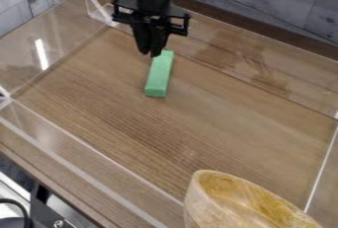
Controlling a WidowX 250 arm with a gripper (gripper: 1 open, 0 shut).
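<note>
A black gripper (149, 40) hangs from the arm at the top centre, above the upper end of a green block (158, 76) lying flat on the wooden table (132, 133). The fingers point down; whether they are open or shut is too small to tell. The block's whole length shows below them.
A yellow container (244, 204) sits at the front right corner. Grey walls stand at the back. Clear plastic is at the upper left. The middle and right of the table are otherwise clear, and black cables lie off the lower left edge.
</note>
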